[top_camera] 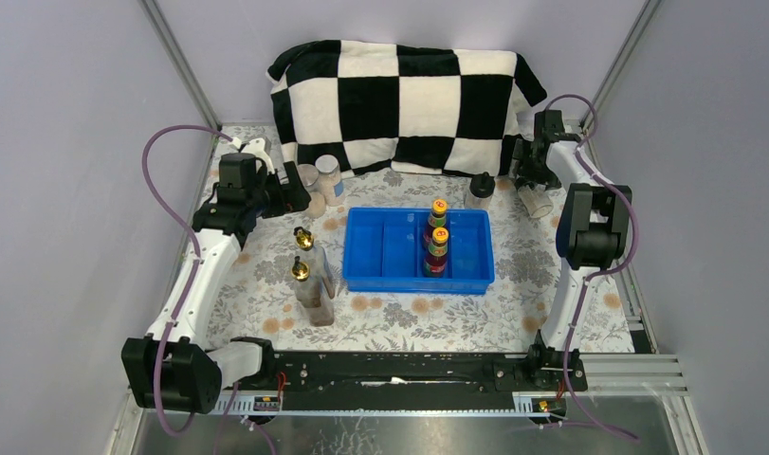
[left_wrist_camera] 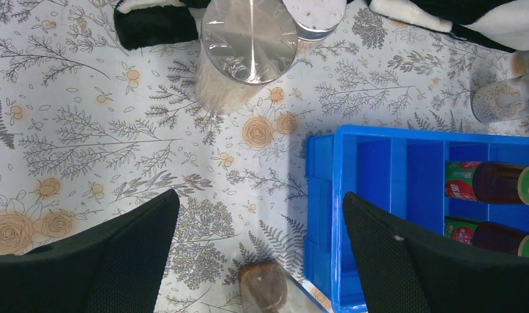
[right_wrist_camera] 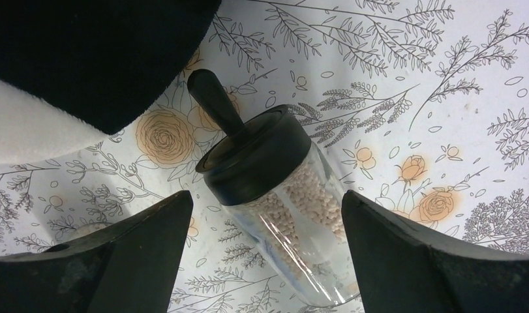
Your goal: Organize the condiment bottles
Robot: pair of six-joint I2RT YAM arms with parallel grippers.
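Note:
Beneath my right gripper, which is open, a glass jar with a black handled lid lies on its side, full of pale grains. The same lying jar shows at the right in the top view. A second black-lidded jar stands behind the blue tray. Two dark sauce bottles are in the tray. Two clear jars stand at the back left, beyond my open left gripper. Left of the tray are two gold-topped bottles. Neither gripper holds anything.
A black-and-white checkered cloth covers the back edge and drapes near the lying jar. Several tray compartments on the left are empty. Flowered tabletop is clear in front of the tray and at its right.

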